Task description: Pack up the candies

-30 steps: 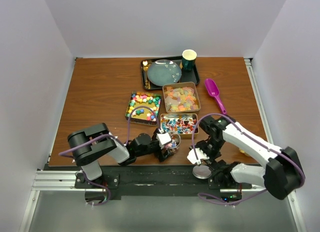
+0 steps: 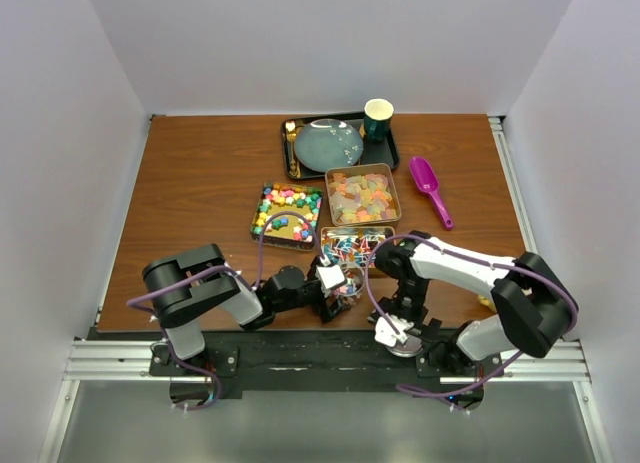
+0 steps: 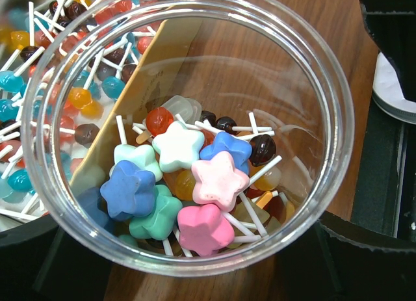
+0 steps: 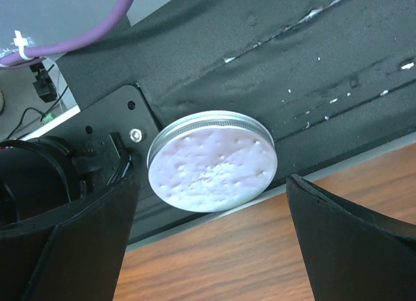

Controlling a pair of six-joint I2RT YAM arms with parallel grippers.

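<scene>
A clear open-topped jar [image 3: 188, 271] stands on the wood, seen from above in the left wrist view. Inside are star-shaped candies [image 3: 221, 182], lollipops and other sweets. My left gripper [image 2: 343, 293] is open, its fingers [image 3: 45, 262] to either side of the jar; whether they touch it I cannot tell. A round lid [image 4: 213, 168], pale-faced with a silver ribbed edge, rests on the black strip along the table's front. Over that lid hovers my right gripper [image 2: 400, 329], open, with its fingers [image 4: 351, 233] spread wider than the lid and nothing gripped.
Behind the jar sit boxes of lollipops [image 2: 357, 245], star candies [image 2: 287, 214] and gummies [image 2: 361, 196]. A black tray [image 2: 376, 159] carries a plate and green cup [image 2: 378, 119]. A purple scoop [image 2: 427, 179] lies at right. The table's left side is clear.
My right gripper has moved toward the front edge, over the lid, and its elbow has swung inward to the left. The left arm and jar show almost no change.
</scene>
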